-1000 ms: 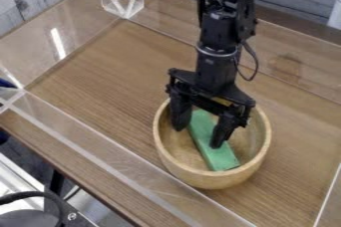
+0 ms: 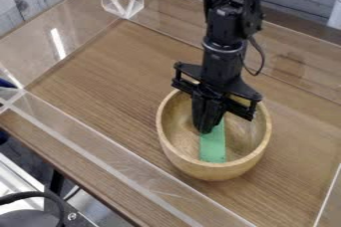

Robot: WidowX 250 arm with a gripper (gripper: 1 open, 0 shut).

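Note:
A light wooden bowl sits on the table near the middle-right of the camera view, with a green oblong object lying inside it. My black gripper hangs down over the bowl, its lower end at the upper part of the green object and hiding some of it. The fingers look drawn close together; whether anything is between them is hard to see.
A clear plastic holder stands at the back left. The wooden table is open to the left and right of the bowl. A black cable lies at the lower left edge.
My gripper's fingers have drawn closer together over the bowl. The green object has gone from slanted to nearly upright in the view, and the bowl has shifted slightly.

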